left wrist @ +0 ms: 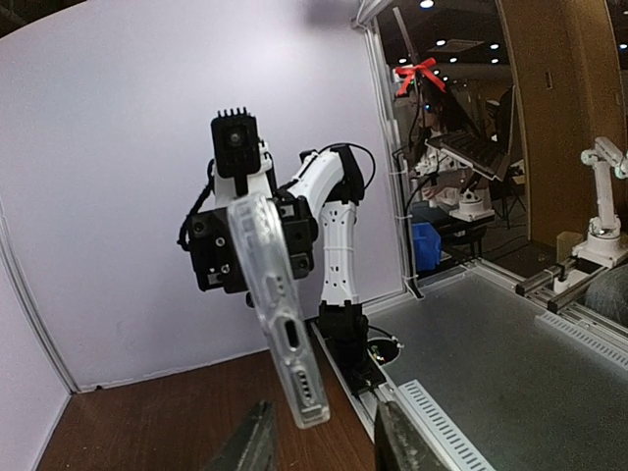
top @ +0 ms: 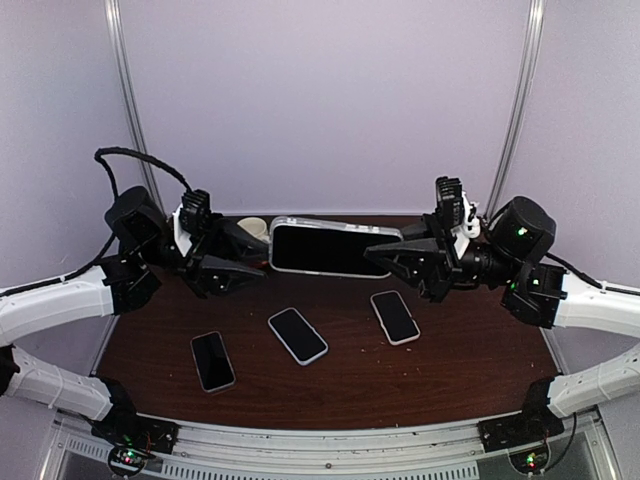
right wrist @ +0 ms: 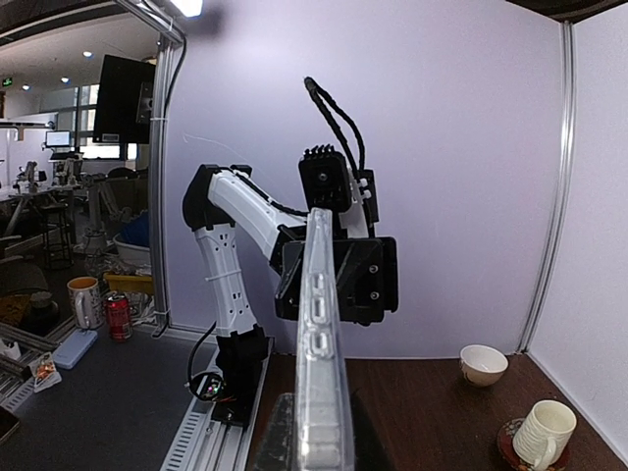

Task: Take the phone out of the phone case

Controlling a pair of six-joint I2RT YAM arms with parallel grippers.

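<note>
A dark phone in a clear case point(top: 325, 247) hangs level above the table, my right gripper point(top: 392, 258) shut on its right end. In the right wrist view the cased phone point(right wrist: 319, 343) is seen edge-on. My left gripper point(top: 245, 258) is part open just off the phone's left end, with nothing between its fingers. In the left wrist view the case point(left wrist: 277, 304) is ahead of the left fingertips point(left wrist: 320, 437), apart from them.
Three phones lie on the wooden table point(top: 500, 370): left point(top: 212, 361), middle point(top: 297, 335), right point(top: 395, 317). A mug point(right wrist: 540, 432) on a saucer and a bowl point(right wrist: 483, 363) stand at the back, partly hidden in the top view.
</note>
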